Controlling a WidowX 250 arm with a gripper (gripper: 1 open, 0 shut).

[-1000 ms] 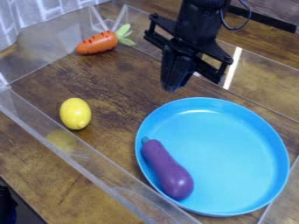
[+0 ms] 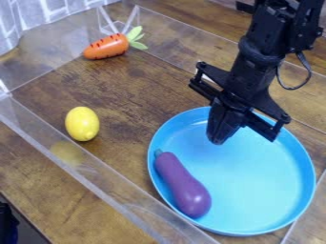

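Observation:
The black robot gripper (image 2: 232, 119) reaches down from the upper right over the blue plate (image 2: 262, 191), its fingertips above the plate's far part. Nothing is between its fingers. A purple toy eggplant (image 2: 182, 183) lies on the plate's left side, below and left of the gripper.
A yellow toy lemon (image 2: 82, 123) lies on the wooden table to the left. An orange toy carrot (image 2: 106, 46) with a pale green top lies at the back left. Clear plastic walls border the workspace. The middle of the table (image 2: 133, 91) is bare.
The gripper has come lower and toward the front right, from above the bare table to over the blue plate. The toys and plate have not moved.

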